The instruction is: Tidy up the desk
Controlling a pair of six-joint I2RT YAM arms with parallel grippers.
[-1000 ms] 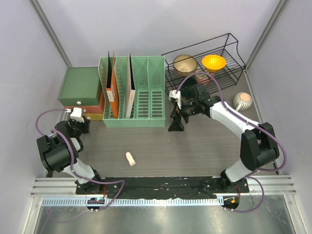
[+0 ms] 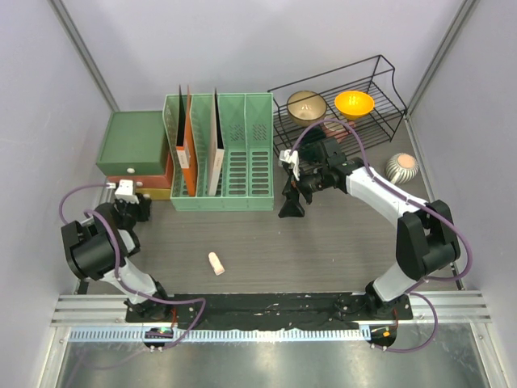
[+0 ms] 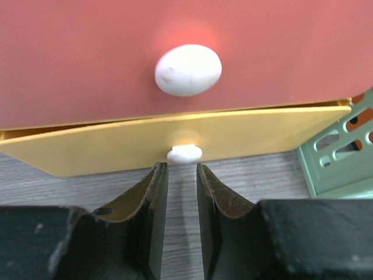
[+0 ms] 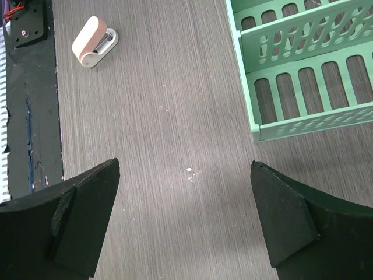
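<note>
A small drawer stack (image 2: pixel 129 141) in green, red and yellow stands at the back left. In the left wrist view, the yellow drawer (image 3: pixel 250 131) with its white knob (image 3: pixel 184 154) sits under the red drawer (image 3: pixel 99 64). My left gripper is at that lower knob, its fingers part open just below and in front of it. My right gripper stands open over bare desk. A pale pink stapler (image 4: pixel 93 42) lies on the desk near the front.
A green file rack (image 2: pixel 266 202) holding folders stands right of the drawers. A black wire shelf (image 2: pixel 376 121) with bowls is at the back right, beside a striped round object (image 2: pixel 401 168). The middle and front of the desk are mostly clear.
My left gripper has shifted very slightly near the drawer stack. The right arm has shifted slightly, and the objects appear unchanged.
</note>
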